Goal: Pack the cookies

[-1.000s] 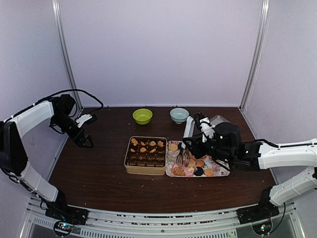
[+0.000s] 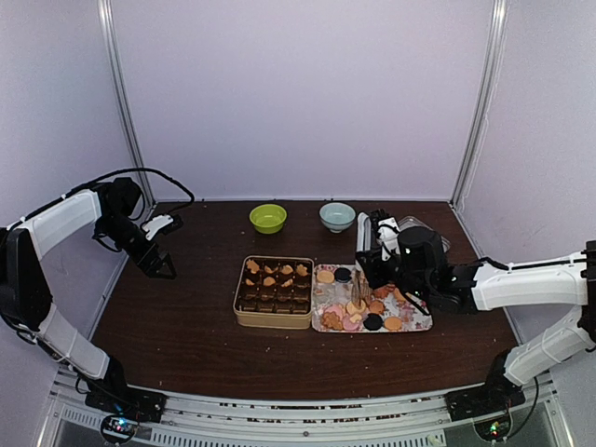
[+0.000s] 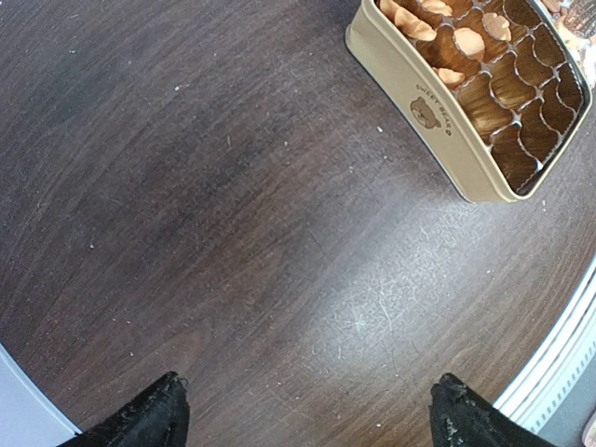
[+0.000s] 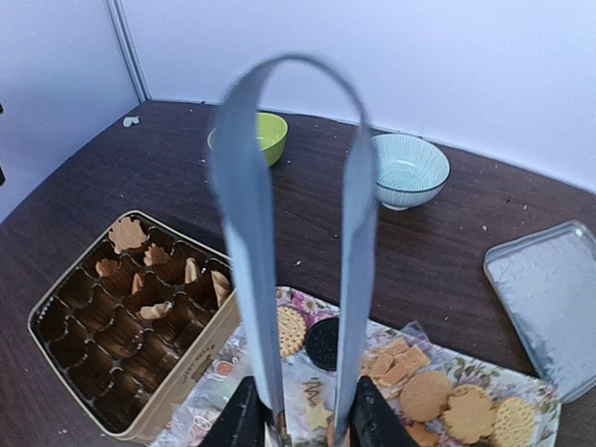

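Observation:
A gold tin (image 2: 273, 318) with a divided insert holds several cookies in its compartments. Beside it is a patterned tray (image 4: 303, 303) with assorted cookies. My right gripper is over that tray, holding white tongs (image 4: 250, 168) whose tips reach down among the cookies; the tongs are plainly visible in the centre of the right wrist view. My left gripper hangs at the left side, open with nothing between its fingers; the left wrist view shows bare table below it and the tin at upper right.
A green bowl (image 2: 267, 217) and a light blue bowl (image 2: 337, 215) stand at the back. A clear container (image 4: 545, 293) lies at the back right, partly behind the right arm in the top view. The left and front of the table are clear.
The right gripper and tongs have moved slightly right over the tray, and the tongs stand more upright. The left arm has not visibly moved.

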